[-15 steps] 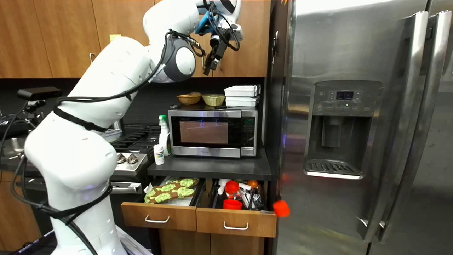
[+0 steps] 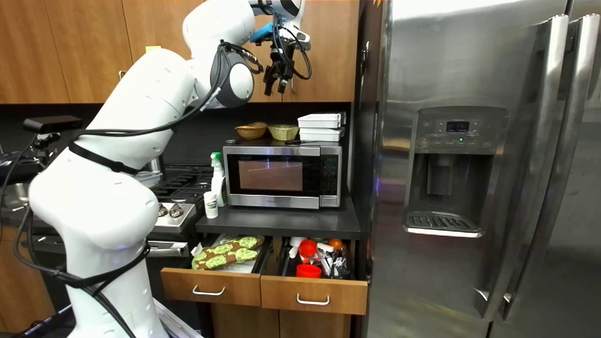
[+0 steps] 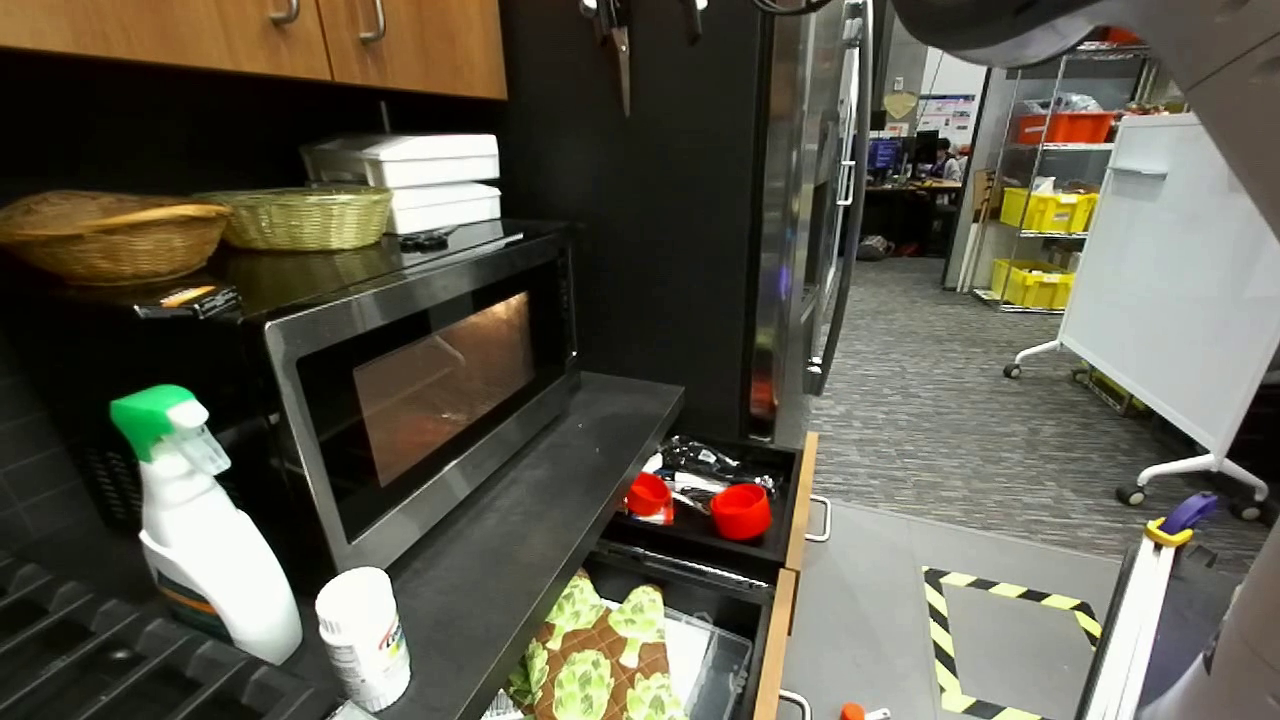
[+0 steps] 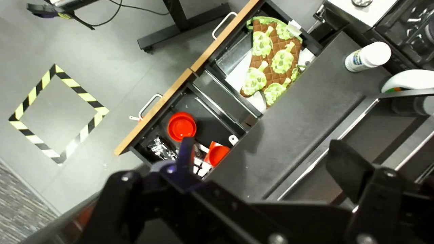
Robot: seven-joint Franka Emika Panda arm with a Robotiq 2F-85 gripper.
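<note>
High in front of the upper cabinets, my gripper (image 2: 274, 89) stands open with nothing between its fingers. In the wrist view it (image 4: 264, 154) looks down over the counter and two pulled-out drawers. The right drawer (image 2: 313, 294) holds a red bowl-like piece (image 4: 181, 126), a second red piece (image 4: 218, 155), an orange round thing (image 2: 336, 244) and several wrapped items. A brown-and-green oven mitt (image 2: 228, 252) lies in the left drawer (image 2: 211, 286). On the floor by the drawers is a small orange-red piece with a white handle (image 3: 854, 712), cut off by the frame edge.
A microwave (image 2: 281, 175) stands on the counter (image 2: 281, 222), bearing baskets and white boxes. Left of it are a spray bottle (image 3: 222, 540) and a white jar (image 3: 363, 636). The fridge (image 2: 484, 253) closes off the right. Striped tape (image 4: 59, 109) marks clear floor.
A red cup-like thing with a pale handle, seen in mid-air by the right drawer's corner, is gone from there. My gripper has shifted slightly left, and its fingers now show apart.
</note>
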